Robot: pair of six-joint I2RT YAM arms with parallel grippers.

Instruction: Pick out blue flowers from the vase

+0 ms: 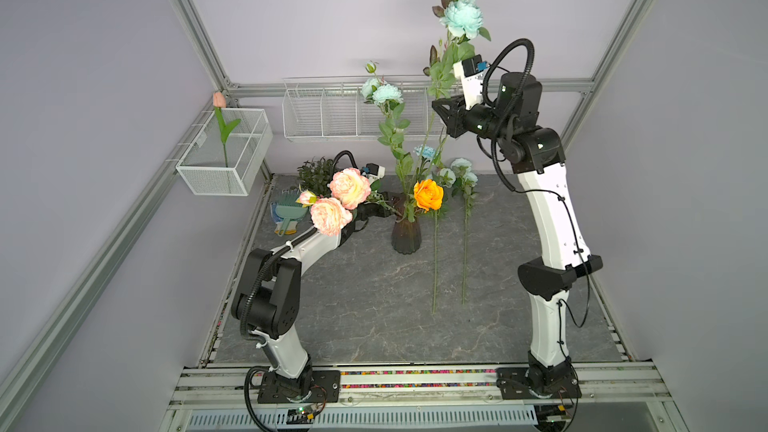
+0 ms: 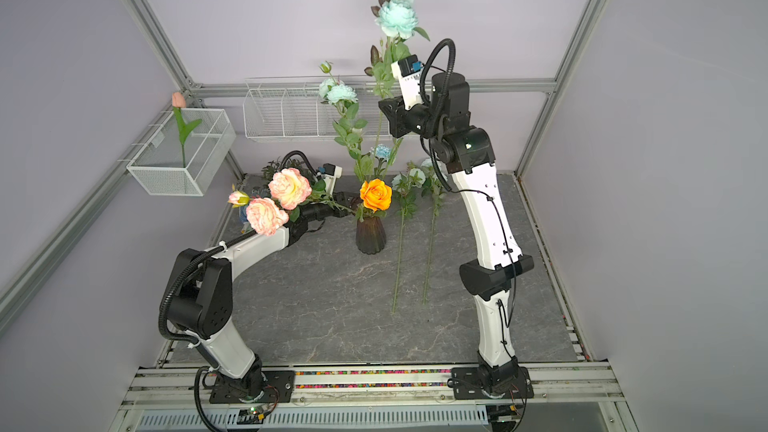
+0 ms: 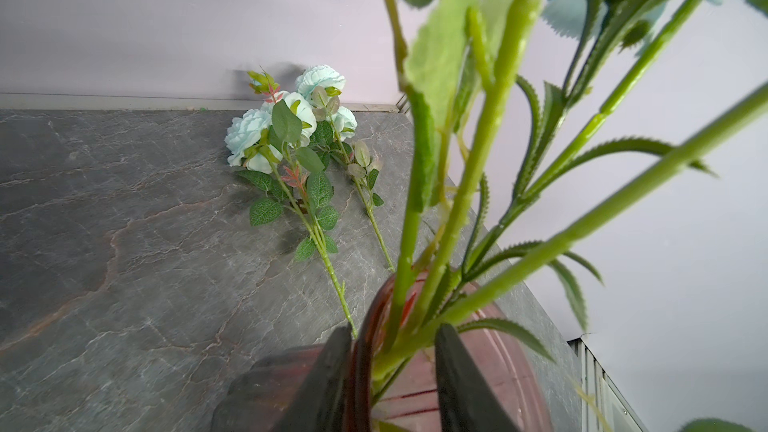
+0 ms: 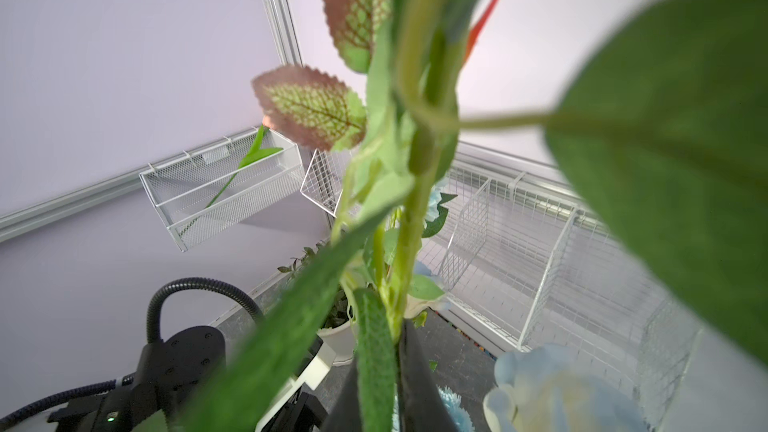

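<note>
High at the back, my right gripper [image 1: 441, 116] is shut on the thin stem of a blue flower spray [image 1: 462, 19]; the stem [image 4: 412, 240] runs between its fingertips in the right wrist view. Where its lower end lies is hard to make out. My left gripper is shut on the dark, translucent vase [image 1: 406, 236], a finger on either side of its upper part. Another blue spray [image 1: 387, 94] stands in the vase, with a smaller blue flower [image 1: 425, 153], an orange rose [image 1: 428, 195] and pink flowers [image 1: 349, 188] leaning left.
Two blue flower stems [image 3: 248, 134] lie on the grey table right of the vase. A wire basket [image 1: 224, 152] with a tulip hangs at left, an empty wire rack [image 1: 344, 112] at the back. A potted plant [image 1: 316, 174] stands behind the left arm. The front table is bare.
</note>
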